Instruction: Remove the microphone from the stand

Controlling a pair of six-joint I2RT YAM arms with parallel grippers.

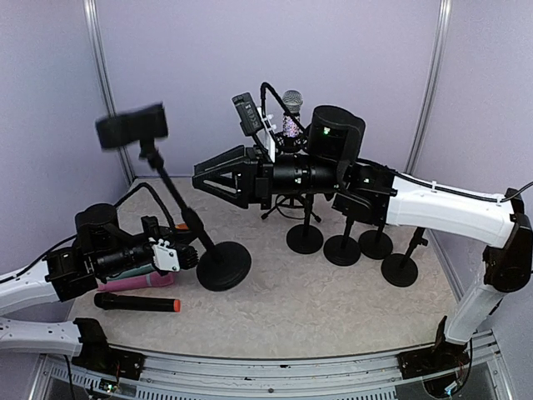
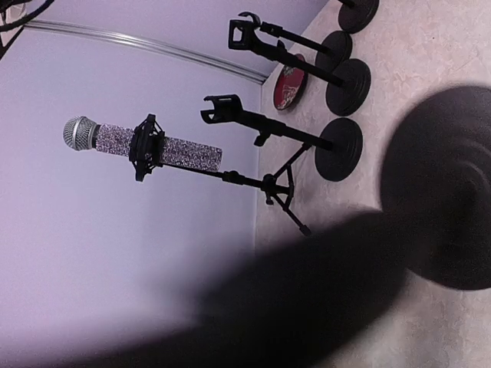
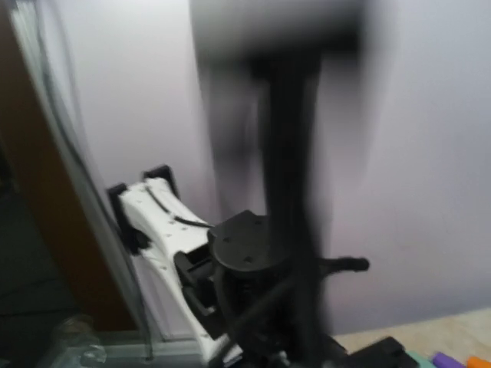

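A black stand with an empty holder (image 1: 133, 127) at its top leans to the left in the top view, its pole (image 1: 173, 185) above its round base (image 1: 225, 267). My left gripper (image 1: 190, 243) is shut at the base; the exact contact is hidden. My right gripper (image 1: 196, 180) is open to the pole's right, apart from it. A blurred holder (image 3: 276, 27) and pole (image 3: 288, 146) fill the middle of the right wrist view. A glittery microphone (image 2: 192, 153) with a silver head sits upright in a tripod stand (image 2: 270, 184) at the back.
A black microphone (image 1: 137, 302) with an orange end and a pink one (image 1: 143, 282) lie at the left front. Several empty black stands, their bases (image 1: 341, 250) showing, stand right of centre. The front middle and front right are clear.
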